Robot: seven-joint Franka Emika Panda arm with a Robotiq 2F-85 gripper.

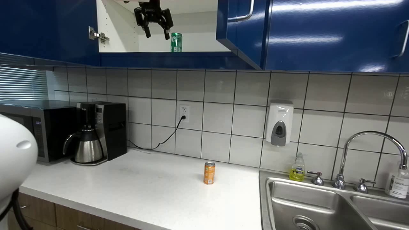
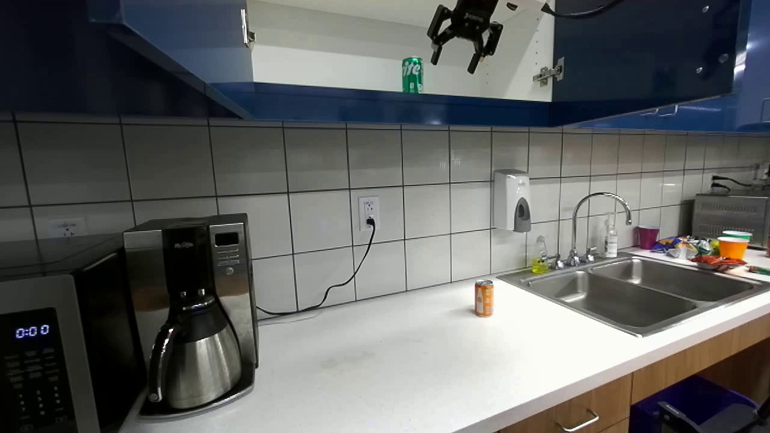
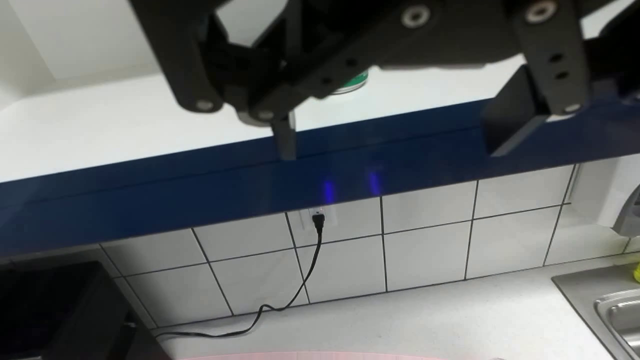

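Observation:
A green soda can (image 1: 176,42) stands upright on the shelf of the open blue cabinet; exterior view 2 shows the same green can (image 2: 412,75). My gripper (image 1: 157,35) hangs at the cabinet opening, its fingers spread and nothing between them. In exterior view 2 the gripper (image 2: 455,64) appears to the right of the can and higher up. Only the bottom of the green can (image 3: 352,83) shows in the wrist view, behind the open gripper. An orange can (image 1: 209,172) stands upright on the white counter below.
Two blue doors, the left door (image 1: 48,30) and the right door (image 1: 245,30), flank the opening. A coffee maker (image 2: 195,310) and microwave (image 2: 50,346) sit at the counter's left, a sink (image 1: 306,199) at its right. Counter space around the orange can is clear.

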